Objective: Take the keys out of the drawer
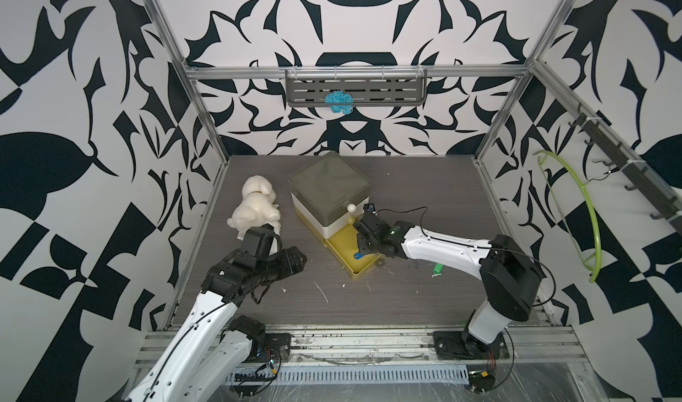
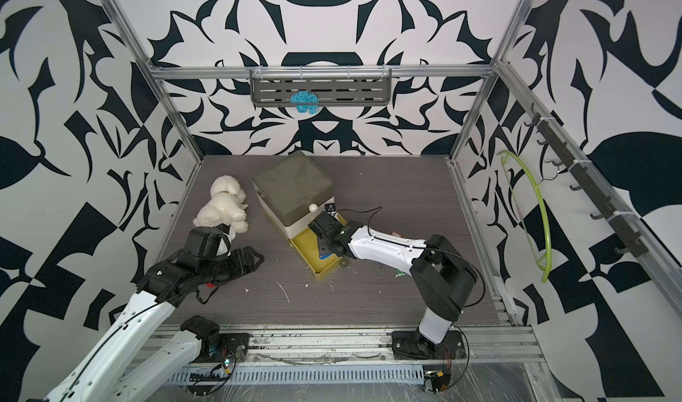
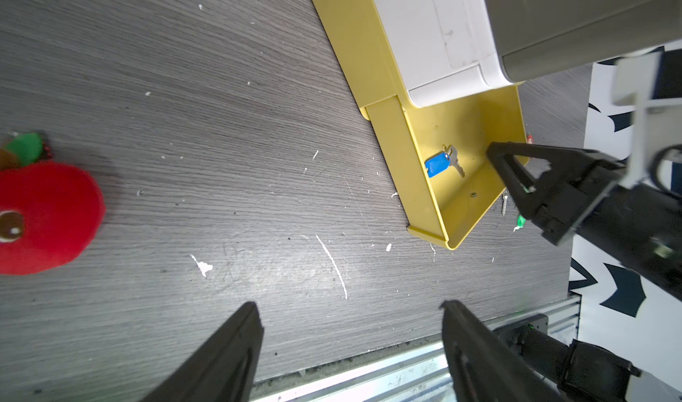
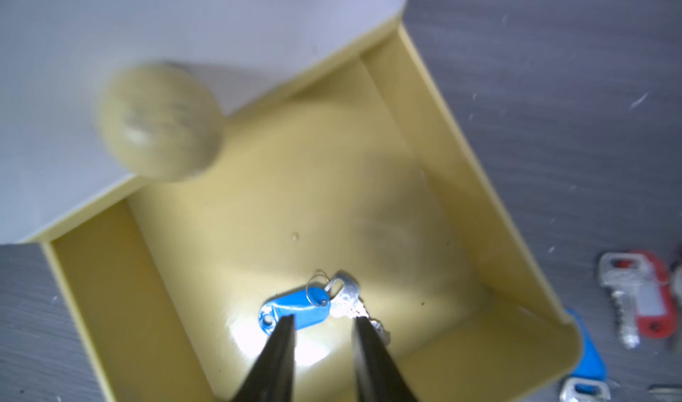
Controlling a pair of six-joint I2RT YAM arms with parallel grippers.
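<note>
The yellow drawer [image 3: 415,189] is pulled out from the grey-and-white box [image 1: 329,182]. Inside lie keys [image 4: 344,295] with a blue tag [image 4: 298,306]. My right gripper hangs over the drawer, fingers apart, with the keys on the drawer floor beyond its tips. My left gripper is to the left of the drawer, above the bare table, fingers apart with nothing between them.
A white plush toy [image 1: 252,210] lies left of the box. A red object [image 3: 49,210] is on the table's left. Other tagged keys [image 4: 636,295] lie right of the drawer. The front middle table is mostly clear.
</note>
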